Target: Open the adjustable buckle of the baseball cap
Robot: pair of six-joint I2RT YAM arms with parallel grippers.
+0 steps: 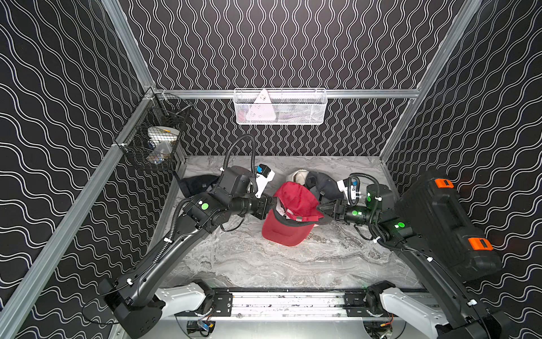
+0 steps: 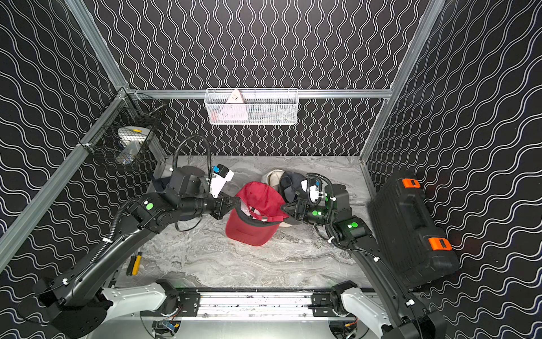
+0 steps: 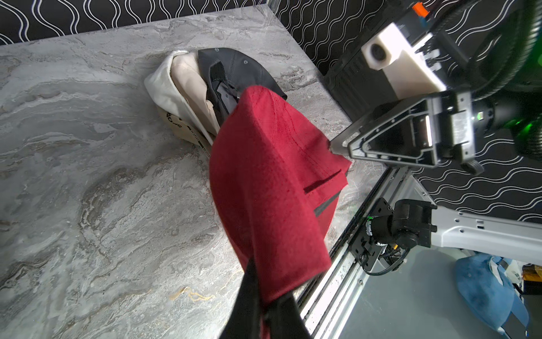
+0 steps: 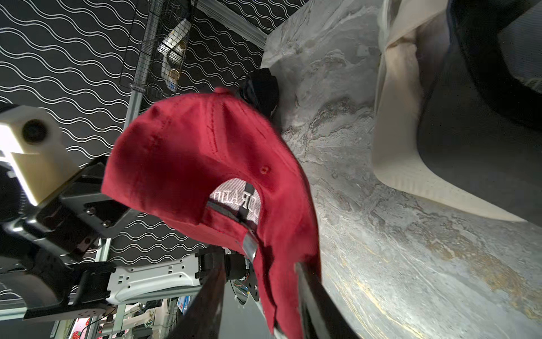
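A red baseball cap (image 1: pixel 286 228) is held up over the middle of the table, its back opening and strap facing up. My left gripper (image 1: pixel 270 204) is shut on the cap's edge at its left; in the left wrist view red fabric fills the fingertips. The strap's metal buckle (image 4: pixel 251 246) shows in the right wrist view. My right gripper (image 2: pixel 286 208) is open at the cap's right side, its fingertips (image 4: pixel 210 299) near the strap and cap edge, blurred.
Cream and dark grey caps (image 3: pixel 183 96) lie behind the red cap. A dark item (image 1: pixel 194 183) lies at left, a black case (image 1: pixel 451 226) at right, wire baskets (image 1: pixel 279 113) on the walls. The front of the table is mostly clear.
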